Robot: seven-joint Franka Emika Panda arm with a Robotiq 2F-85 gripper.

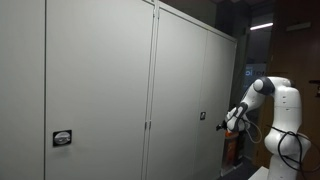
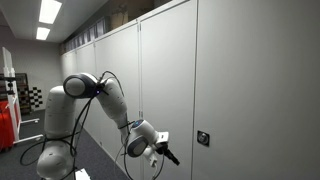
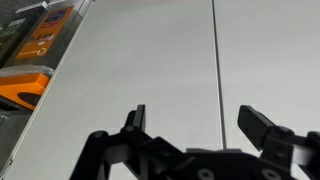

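Note:
My gripper stands open in the wrist view, nothing between its fingers, facing the flat grey cabinet doors. In exterior view 2 the gripper is just in front of a cabinet door, to the left of a dark recessed handle. Exterior view 1 has the arm at the far right, with the gripper near the cabinet's right part and the handle close by. The handle cannot be made out in the wrist view. Whether the fingers touch the door cannot be told.
A second handle sits on a door further left. Orange items stand beyond the cabinet's edge in the wrist view. At the left of exterior view 2 is a red object. The floor looks clear near the cabinet.

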